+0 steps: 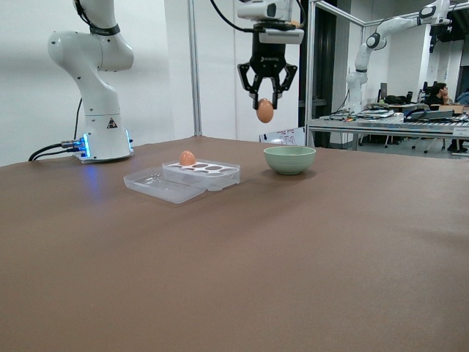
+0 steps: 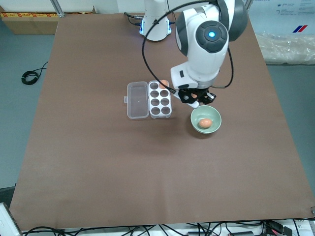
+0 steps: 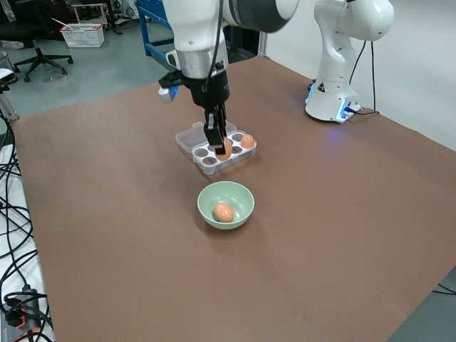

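Observation:
My gripper [image 1: 265, 95] is shut on an egg [image 1: 265, 111], raised above the table between the egg tray and the bowl in the top view. The white egg tray [image 2: 160, 105] with its clear lid open [image 2: 138, 101] holds one egg [image 3: 247, 141] among otherwise empty wells. The green bowl [image 1: 289, 159] stands beside the tray; in the left and right views an egg [image 2: 205, 123] lies inside it. In the left view my gripper [image 2: 196, 98] hides what it holds.
My own white arm base [image 1: 106, 132] stands at the back of the brown table [image 2: 162, 172]. Cables [image 3: 18, 249] run along one outer edge. The wide stretch of table in front of the tray and bowl is clear.

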